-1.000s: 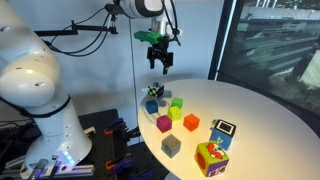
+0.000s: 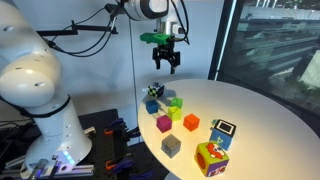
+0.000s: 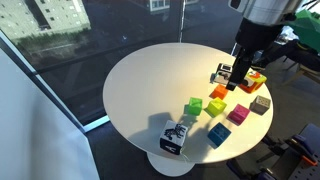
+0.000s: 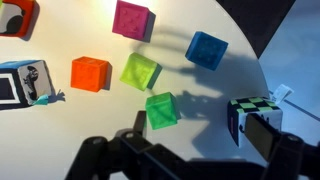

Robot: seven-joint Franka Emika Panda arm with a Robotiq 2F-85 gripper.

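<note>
My gripper [image 2: 164, 66] hangs well above the round table, open, with nothing between its fingers. In the wrist view a green cube [image 4: 161, 111] lies near the left finger, below it on the table. Around it are a yellow-green cube [image 4: 138, 70], an orange cube [image 4: 90, 73], a magenta cube [image 4: 130, 19] and a blue cube [image 4: 206, 50]. A larger black-and-white box [image 4: 250, 118] with a checkered side sits near the right finger, partly covered by it.
A blue-edged box [image 2: 222, 133], a colourful box with shapes [image 2: 212, 158] and a grey cube [image 2: 171, 146] stand along the near side. Much of the white table [image 3: 150, 85] is bare. The blue cube and checkered box are close to its edge.
Over the last second my gripper has shifted slightly to the right in exterior view 1. The cubes and boxes have stayed put.
</note>
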